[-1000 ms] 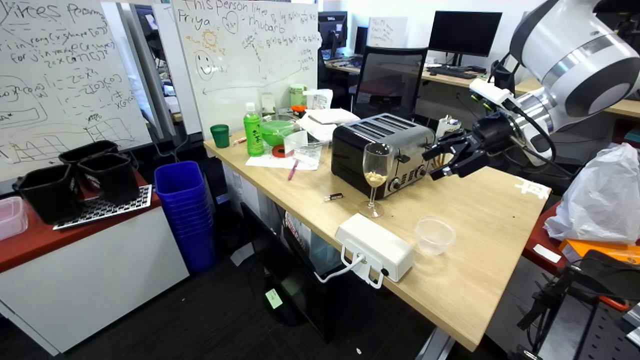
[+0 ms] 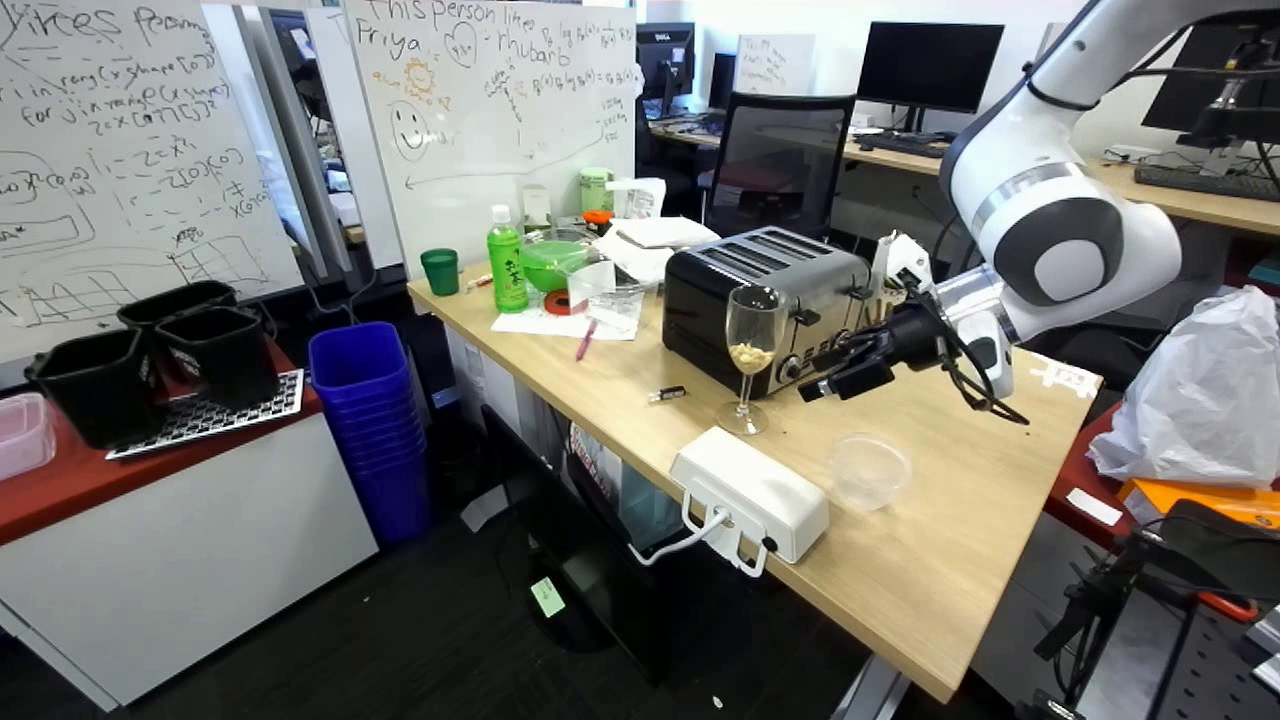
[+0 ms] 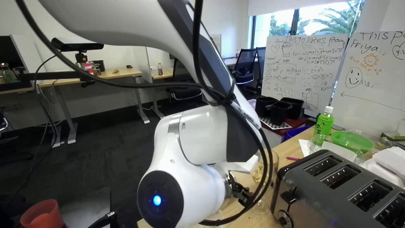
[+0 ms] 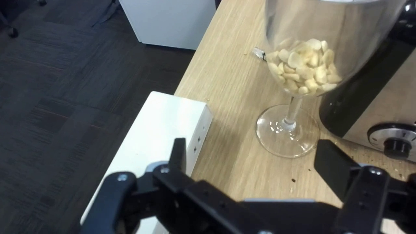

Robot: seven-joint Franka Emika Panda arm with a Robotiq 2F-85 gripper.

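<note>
A stemmed glass stands upright on the table, close to the toaster's front corner, with pale flat pieces in the bottom of its bowl. My gripper is to the right of the glass and apart from it in the first exterior view. In the wrist view the gripper is open, its two black fingers wide apart with nothing between them; the glass's foot shows beyond the gap. The clear plastic bowl sits on the table, in front of and below the gripper. In the second exterior view the arm's cables partly cover the glass.
A black and silver toaster stands right behind the glass. A white box with a cable lies along the table's front edge. Bottle, green bowl and papers fill the far end; the table's right part is clear.
My gripper has come left and slightly down, nearer the glass, and its wrist has turned. The glass, bowl and toaster stand where they were.
</note>
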